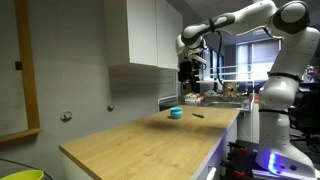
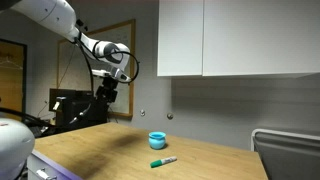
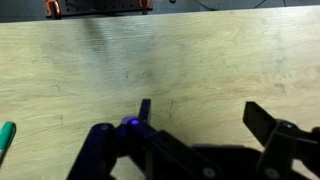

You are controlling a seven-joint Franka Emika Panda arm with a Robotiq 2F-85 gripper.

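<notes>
High above the wooden table [image 1: 150, 142], my gripper points down with its fingers spread apart and nothing between them. A light blue bowl [image 2: 157, 138] stands on the table; it also shows in the first exterior view as a small bowl [image 1: 176, 112]. A green marker [image 2: 163, 161] lies flat on the wood, in front of the bowl as the second exterior view sees it. Only part of the marker [image 3: 6, 135] appears at the left edge of the wrist view. The bowl is outside the wrist view.
Bare wood lies directly beneath the gripper. White cabinets [image 2: 180, 38] hang over the far side of the table. A yellow-green bin [image 1: 22, 175] is partly visible at lower left, off the table. The table's edge [image 3: 200, 14] crosses the top of the wrist view.
</notes>
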